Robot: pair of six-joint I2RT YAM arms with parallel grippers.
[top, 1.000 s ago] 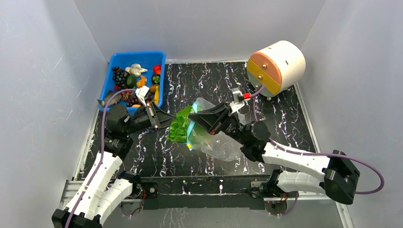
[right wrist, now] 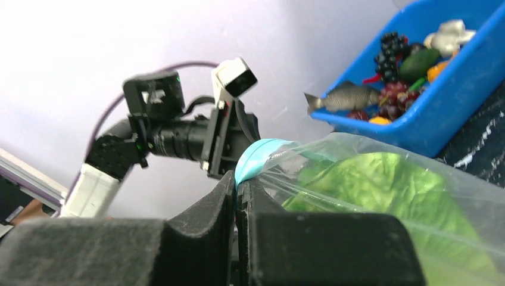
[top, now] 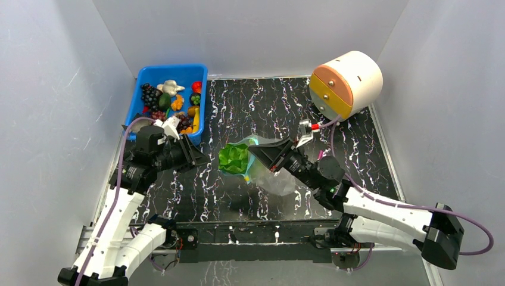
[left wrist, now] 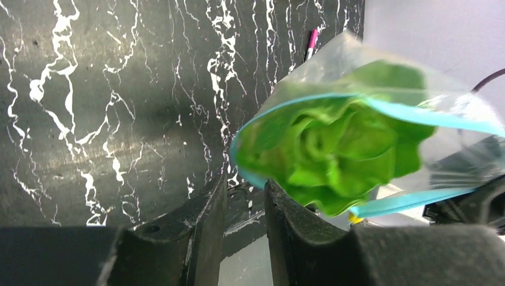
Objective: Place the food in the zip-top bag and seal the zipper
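The clear zip top bag [top: 277, 180] hangs with its light-blue rim [left wrist: 411, 111] spread open toward my left arm. Leafy green lettuce [left wrist: 342, 149] is inside the mouth, showing through the clear film [right wrist: 381, 179] as well. My right gripper is shut on the bag's upper rim, which is pinched at its fingertips. Left of the mouth and apart from it, my left gripper [top: 205, 159] is part open. A clear gap separates its fingers [left wrist: 205, 229], and nothing is between them.
At the back left, a blue basket [top: 204, 89] holds toy fruit and vegetables, with a fish [right wrist: 348, 97] over its edge. A cream drum with drawers [top: 357, 74] stands back right. A pink-capped marker [left wrist: 312, 39] lies on the dark marbled table [top: 250, 101].
The left gripper has drawn back leftward from the lettuce. Earlier the lettuce stuck out of the bag; now it sits within the rim.
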